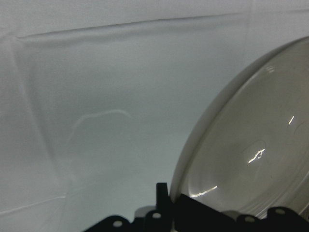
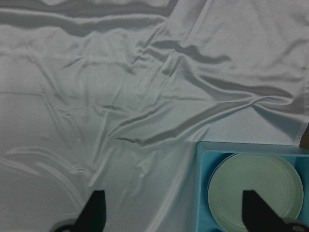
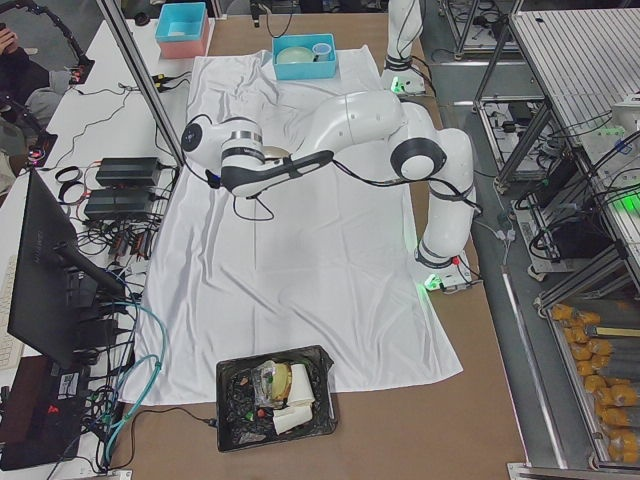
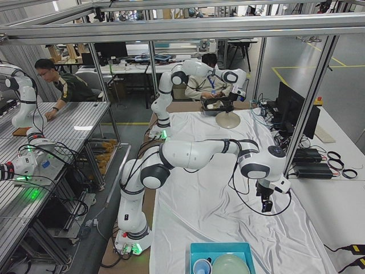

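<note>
A beige oval plate (image 1: 251, 125), also seen at the back of the cloth (image 4: 227, 121) in the camera right view, is in my left gripper, which is shut on its rim. In the camera left view the left arm covers most of it. My right gripper stands open over the white cloth (image 2: 96, 72), nothing between its fingers, beside a blue bin (image 2: 197, 183) that holds a pale green plate (image 2: 251, 183) and, in the camera right view, a cup (image 4: 202, 267).
A black crate (image 3: 230, 400) with packages and white items lies at the cloth's near edge. Monitors, boxes and cables line the side table. A metal post (image 3: 140, 80) rises beside the cloth. The cloth's middle is largely clear.
</note>
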